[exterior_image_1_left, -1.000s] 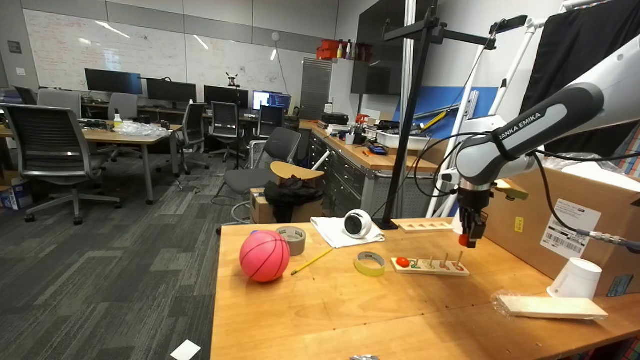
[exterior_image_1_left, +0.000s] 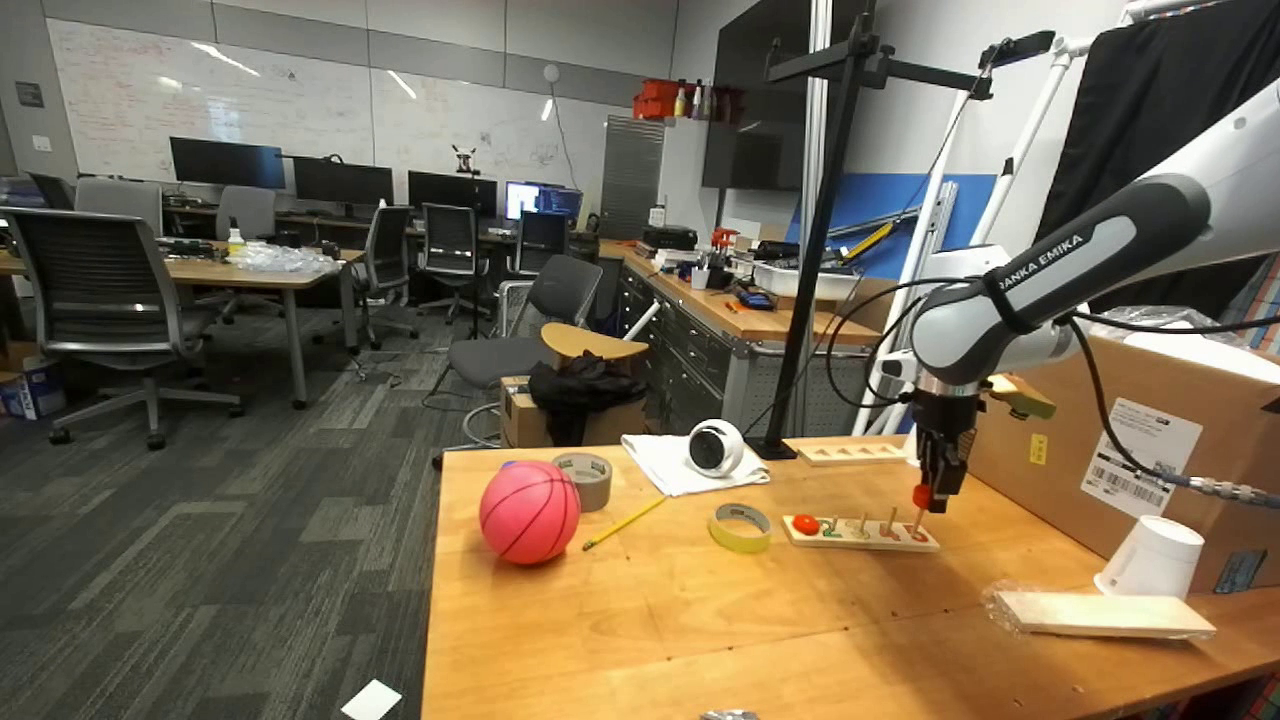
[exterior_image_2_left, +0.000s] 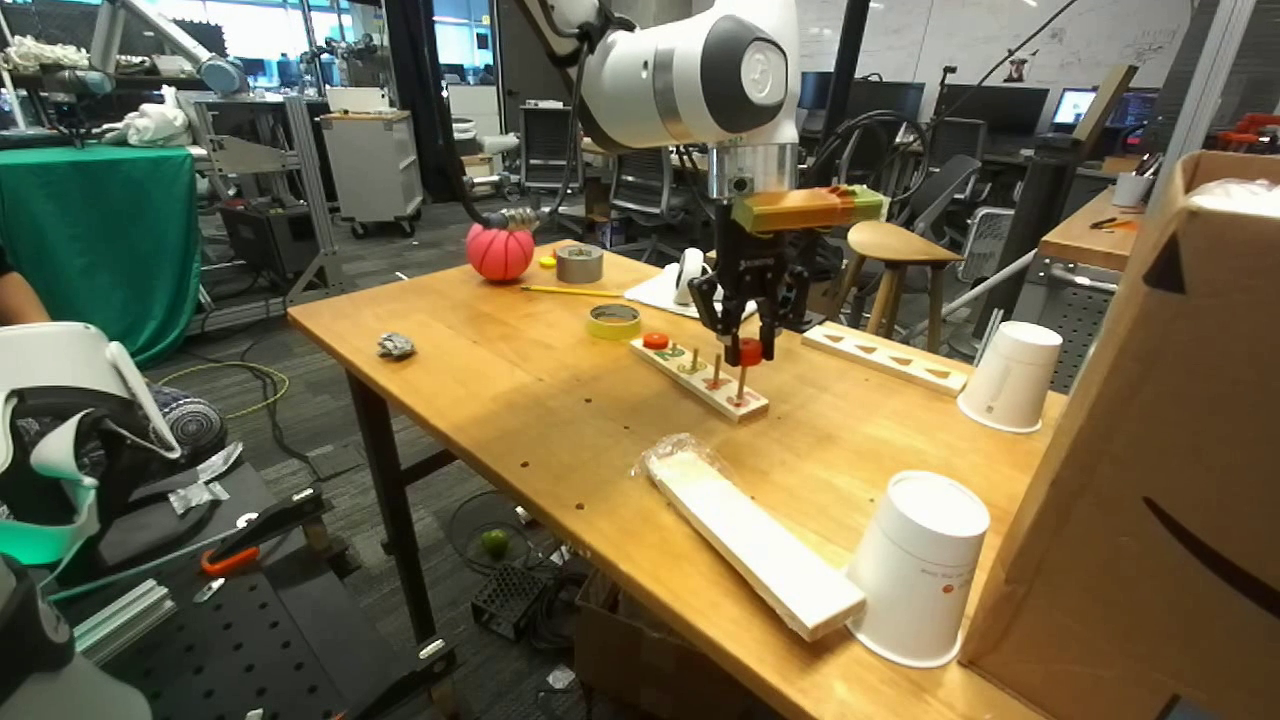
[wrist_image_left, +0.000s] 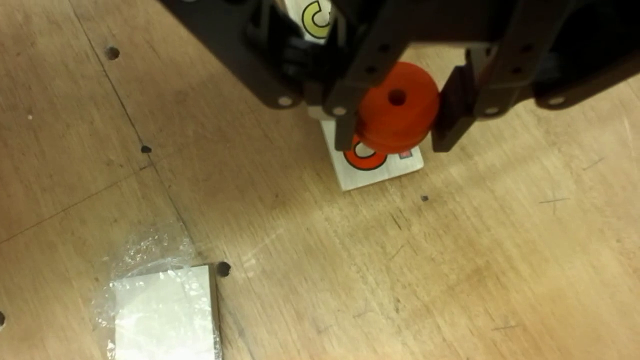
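A red ring (wrist_image_left: 399, 108) with a hole in its middle is pinched between the fingers of my gripper (exterior_image_2_left: 750, 353), which is shut on it. Below lies a pale wooden peg board (exterior_image_1_left: 858, 540) with several upright pegs and printed numbers. In exterior view 2 the held ring (exterior_image_2_left: 750, 348) is right at the top of the near end peg (exterior_image_2_left: 741, 386), well above the board's surface. Whether the peg has entered the hole I cannot tell. Another red piece (exterior_image_2_left: 655, 341) sits low at the board's far end. My hardware hides part of the board in the wrist view.
Yellow tape (exterior_image_1_left: 740, 528), a pencil (exterior_image_1_left: 624, 524) and a pink ball (exterior_image_1_left: 529, 512) lie beyond the board's far end. A plastic-wrapped wooden block (exterior_image_2_left: 756, 546) and white cups (exterior_image_2_left: 921, 564) stand nearer the cardboard box (exterior_image_2_left: 1128, 480). A slotted wooden strip (exterior_image_2_left: 885, 356) lies behind.
My gripper has come down slightly with the red ring in it, from above the end peg to its top. The board and other objects have stayed put.
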